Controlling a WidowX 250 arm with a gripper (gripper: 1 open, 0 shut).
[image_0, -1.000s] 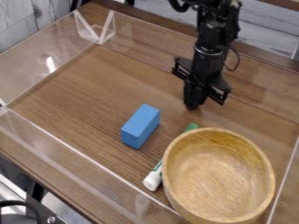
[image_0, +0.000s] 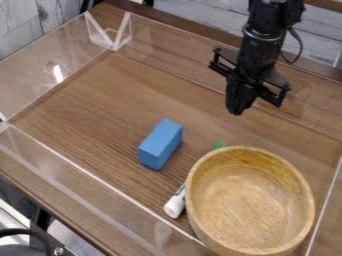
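Note:
My black gripper (image_0: 235, 100) hangs over the back right of the wooden table, shut, with nothing visible between its fingers. Nearer the front lie a blue block (image_0: 160, 143), a white cylindrical object (image_0: 177, 200) and a small green object (image_0: 219, 145), partly hidden behind a large yellow oval bowl (image_0: 251, 230).
The table (image_0: 80, 110) is bare across its left. Clear plastic walls line its left edge, and a clear plastic bracket (image_0: 114, 30) stands at the back left.
My arm and gripper have risen and moved right. The block, bowl and small objects are where they were.

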